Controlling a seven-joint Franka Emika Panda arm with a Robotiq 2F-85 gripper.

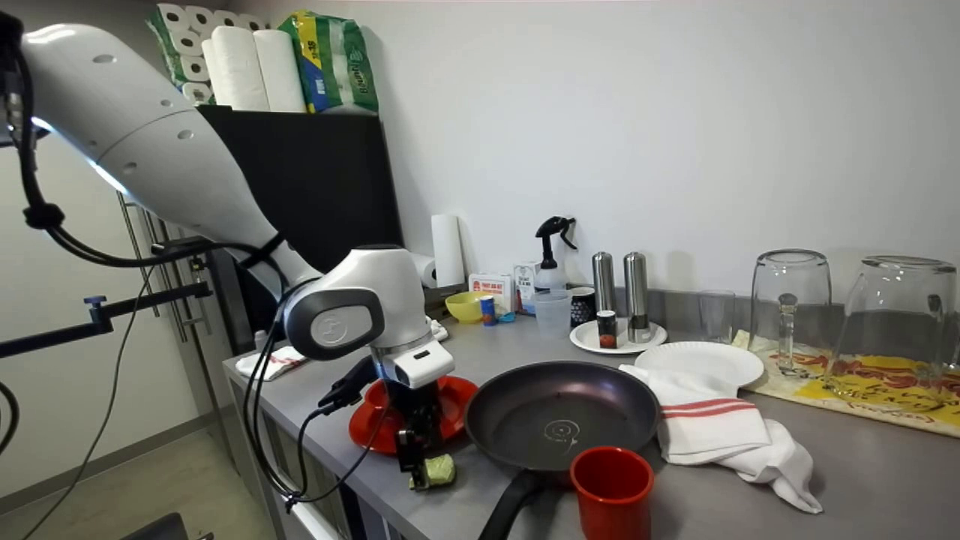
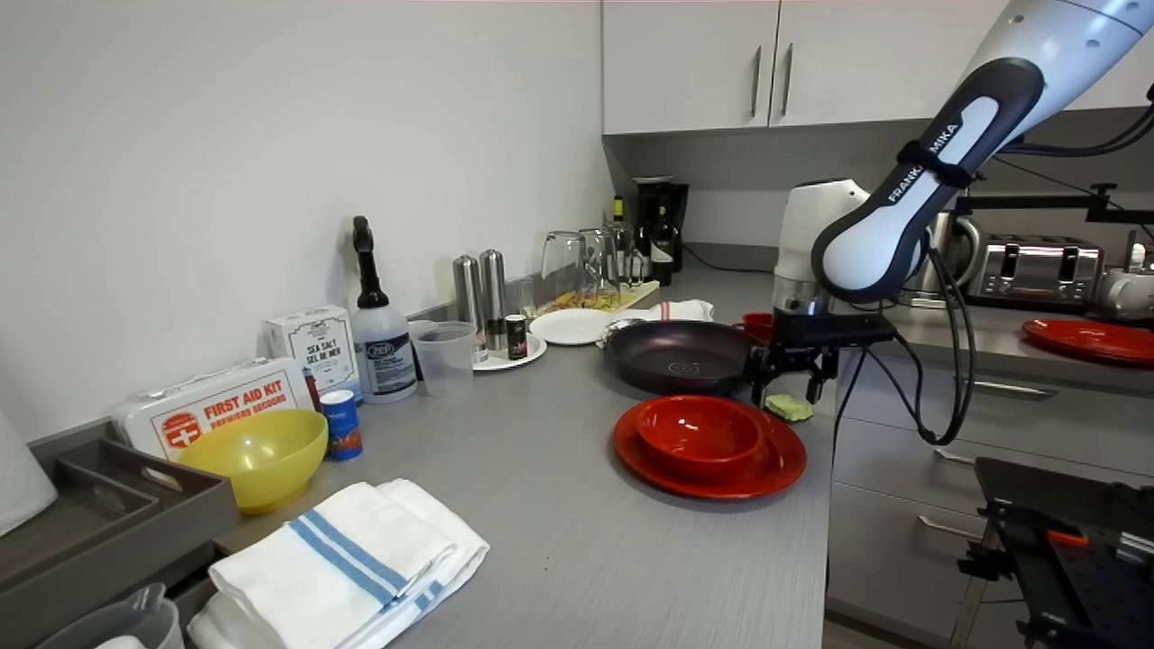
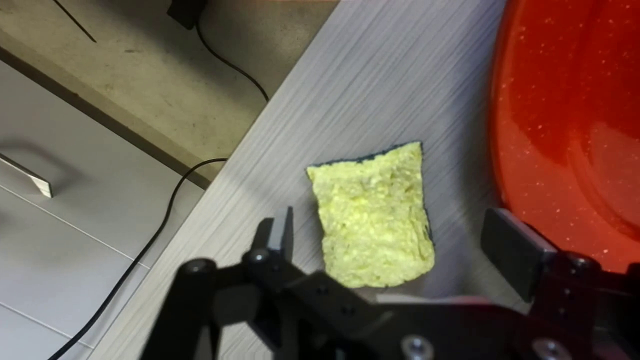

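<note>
A yellow-green sponge with a dark underside lies on the grey counter, close to its front edge. My gripper is open above it, one finger on each side of the sponge in the wrist view, and neither appears to touch it. The right-hand finger is close to the rim of a red plate. In exterior view 1 the gripper partly covers the sponge. A red bowl rests on the red plate in exterior view 2.
A dark frying pan stands right beside the plate, its handle toward the front, with a red cup near it. A white towel lies further right. Open counter stretches left of the plate in exterior view 2.
</note>
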